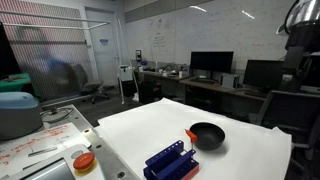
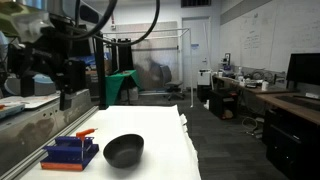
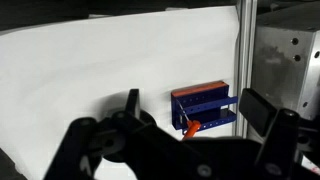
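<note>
A blue rack (image 1: 171,163) with a red base stands on the white tabletop, also seen in the wrist view as a blue rack (image 3: 203,105) between and beyond my fingers. An orange-handled tool, its handle (image 3: 192,129) bright against the blue, rests at the rack; exterior view 2 shows the orange handle (image 2: 86,132) on top. Beside the rack sits a black bowl (image 1: 207,136), upright and seemingly empty. My gripper is open, fingers wide apart, nothing held. It hangs well above the table. The bowl is largely hidden behind the gripper in the wrist view.
White sheeting (image 1: 140,130) covers the table and is mostly bare. A metal rail and a grey metal box (image 3: 285,65) flank the rack side in the wrist view. Desks with monitors (image 1: 211,62) stand in the background, away from the table.
</note>
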